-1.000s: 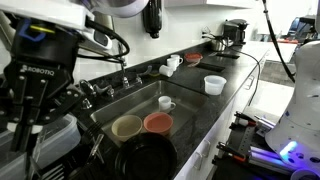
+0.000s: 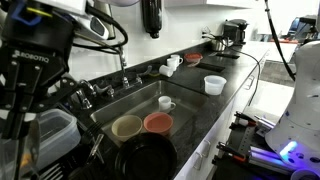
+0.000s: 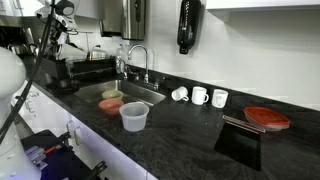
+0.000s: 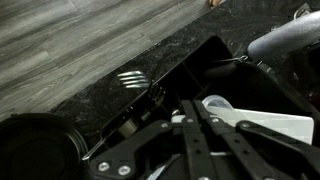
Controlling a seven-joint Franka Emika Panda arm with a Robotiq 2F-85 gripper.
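Observation:
My gripper is low over the black rack [image 4: 205,58] in the wrist view, its fingers close together; what lies between them is hard to make out. A fork [image 4: 133,78] shows its tines over the counter edge, and a darker fork [image 4: 155,95] sits beside it. Just beyond the fingers are a clear round cup [image 4: 216,102] and a white flat item [image 4: 275,123]. In exterior view 1 the gripper body is large at the left, with its fingertips mostly cut off. In exterior view 2 the gripper is small at the far left.
A black pan [image 2: 147,157] lies by the sink [image 2: 145,103], which holds a white mug [image 2: 166,103] and two bowls. A white tub [image 2: 214,85] stands on the counter beyond. A clear bin [image 2: 57,135] is close to the gripper.
Compared with about a second ago it has moved only slightly. The sink and counter objects stay put.

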